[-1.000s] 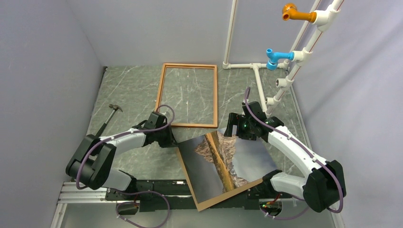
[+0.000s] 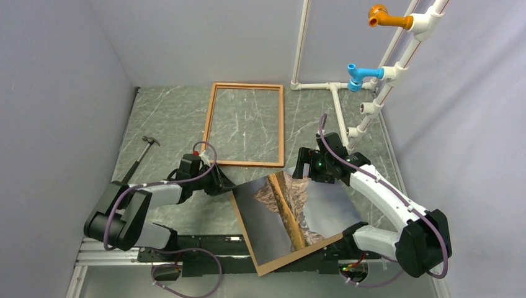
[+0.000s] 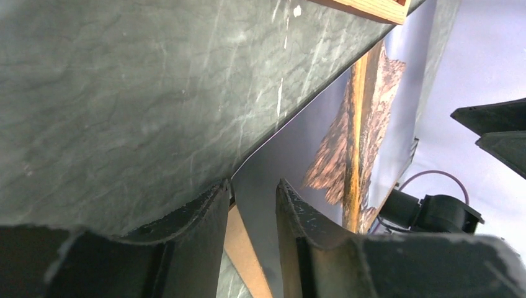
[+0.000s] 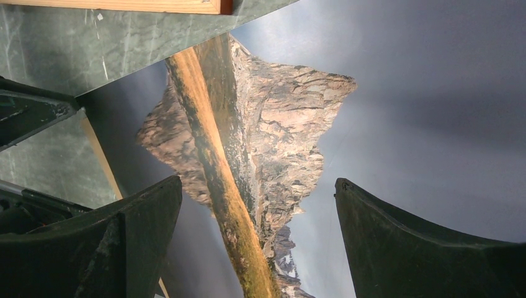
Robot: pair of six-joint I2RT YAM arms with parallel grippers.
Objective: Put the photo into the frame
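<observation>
The photo (image 2: 329, 211), a rock picture on tan backing, lies askew at the front of the worktop, below the empty wooden frame (image 2: 281, 127). My left gripper (image 2: 226, 186) is down at the photo's upper-left corner; in the left wrist view its fingers are part open, straddling that corner (image 3: 242, 186), and I cannot tell that they grip it. My right gripper (image 2: 304, 162) hangs over the photo's upper edge, open with nothing between its fingers; the right wrist view looks down on the picture (image 4: 273, 118).
A hammer (image 2: 147, 141) lies at the left. White pipes (image 2: 338, 112) with blue and orange fittings stand along the right and back. Bare marble (image 2: 173, 118) surrounds the frame at the back left.
My left gripper is more tilted than about a second ago, still at the photo's corner. The right arm and the photo look unmoved.
</observation>
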